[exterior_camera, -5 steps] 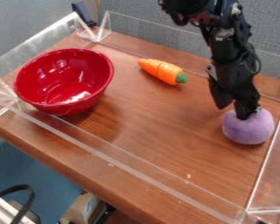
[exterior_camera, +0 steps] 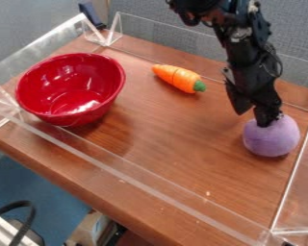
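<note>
My black gripper [exterior_camera: 257,108] reaches down from the top onto a purple round toy [exterior_camera: 269,139] at the right side of the wooden table, its fingertips at the toy's top. Whether the fingers are open or closed around it cannot be made out. An orange toy carrot [exterior_camera: 177,77] with a green end lies at the back middle. A red bowl [exterior_camera: 69,96] sits at the left.
Clear low walls [exterior_camera: 105,29] edge the wooden table [exterior_camera: 143,183]. The middle and front of the table are bare. A cable and hardware are below the front left edge.
The gripper and the upper arm have shifted slightly left, and the purple toy has shifted very slightly with them. The bowl and carrot are unchanged.
</note>
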